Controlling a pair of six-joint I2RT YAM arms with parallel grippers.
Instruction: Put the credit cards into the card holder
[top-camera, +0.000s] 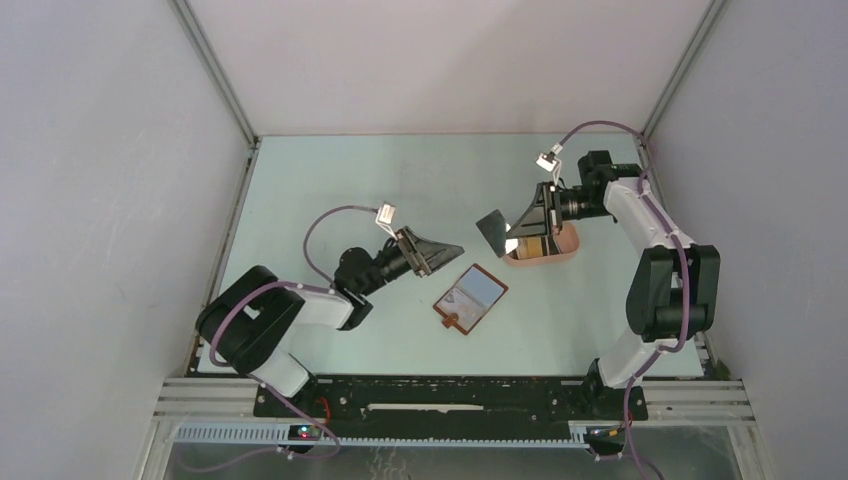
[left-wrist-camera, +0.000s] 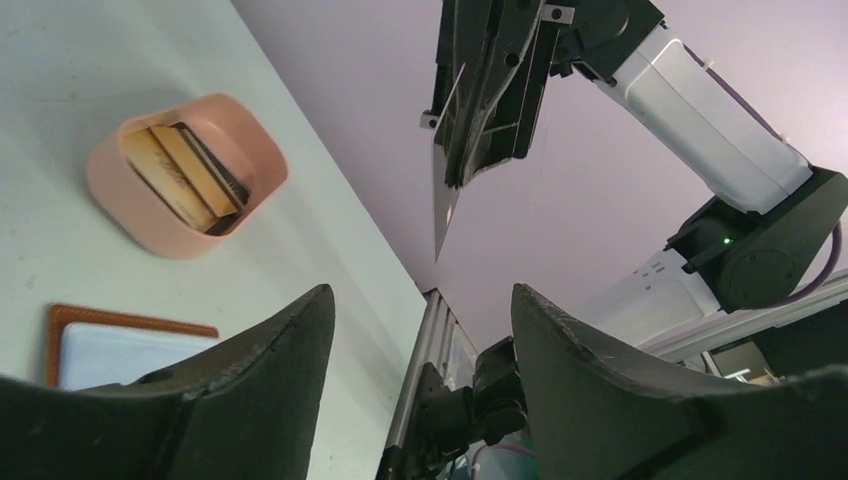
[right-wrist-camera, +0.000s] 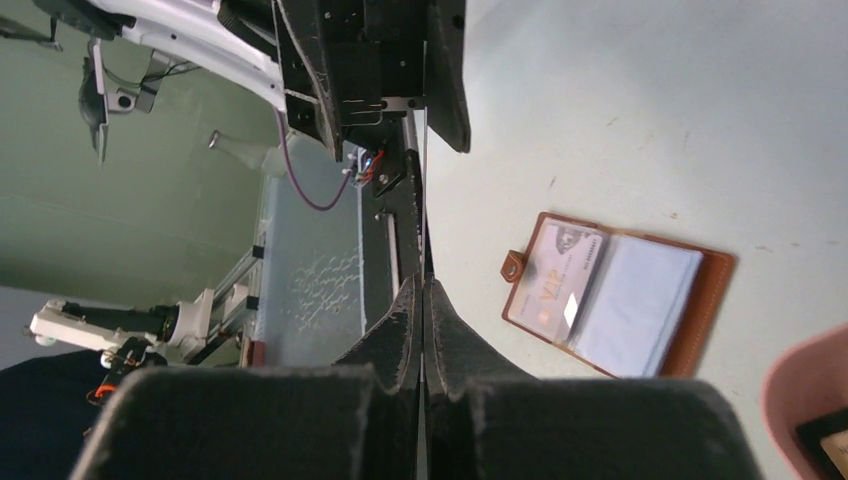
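Observation:
A dark card juts from the fingertips of my right gripper, which is shut on one end of it. Edge-on, the same card is a thin line in the right wrist view. My left gripper hovers to the left of the card with empty, parted fingers. Below both grippers, the brown card holder lies open on the table; a VIP card fills one side and a pale pocket the other.
A pink bin with several cards stands beneath the right arm, right of the holder. The table is clear at the back and left.

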